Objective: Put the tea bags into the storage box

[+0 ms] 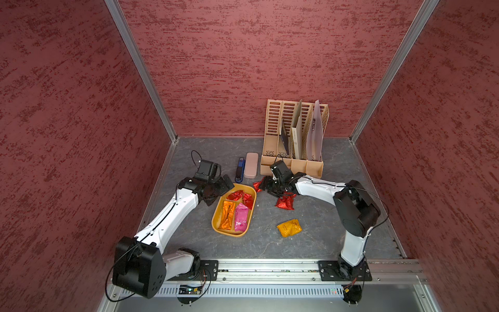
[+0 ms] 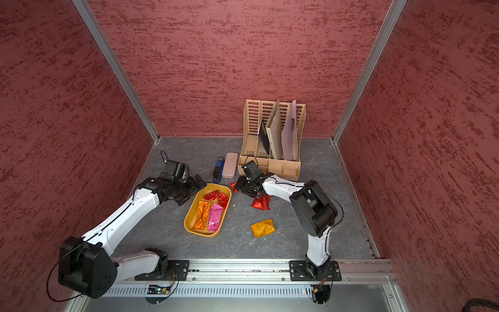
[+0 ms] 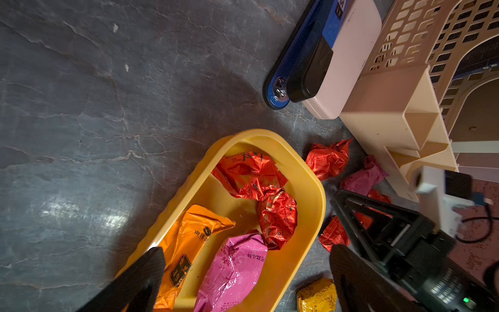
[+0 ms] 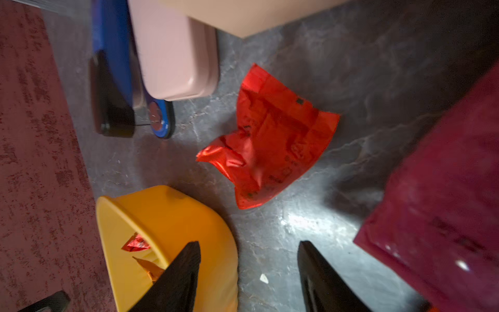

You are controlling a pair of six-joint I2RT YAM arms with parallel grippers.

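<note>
The yellow storage box (image 1: 214, 224) holds two red tea bags (image 3: 249, 174), an orange one (image 3: 187, 249) and a pink one (image 3: 234, 273). Over its far left rim, my left gripper (image 1: 219, 191) stands open and empty. My right gripper is also open, low over the table right of the box, nothing between its fingers. A loose red bag (image 4: 280, 140) lies ahead of it, near the box's far right corner. Close to the right gripper are a loose pink bag (image 3: 363, 176) and another red bag (image 1: 284, 202), partly hidden. A gold bag (image 1: 289, 227) lies nearer the front.
Behind the box are a blue stapler (image 1: 240, 169) and a pale pink case (image 1: 251, 165). A beige file rack (image 1: 271, 145) with upright folders stands at the back, close behind the right gripper. The table's front right is clear around the gold bag.
</note>
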